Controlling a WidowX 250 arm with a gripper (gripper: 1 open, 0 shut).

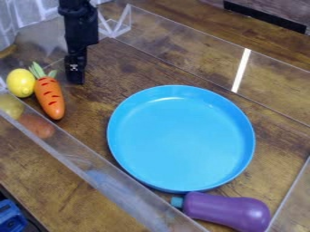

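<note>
My black gripper (75, 69) hangs at the top left, just to the right of a toy carrot with green leaves, its fingertips low over the wooden floor. The orange carrot (50, 96) lies beside a yellow lemon (21, 82) along the left clear wall. A blue plate (180, 136) fills the middle right. A purple eggplant (227, 210) lies at the bottom right, below the plate. The fingers are small and dark, with nothing visible held in them.
Clear plastic walls (109, 181) border the wooden surface (145, 68). A blue object (7, 217) sits outside at the lower left. Bare wood is open above the plate.
</note>
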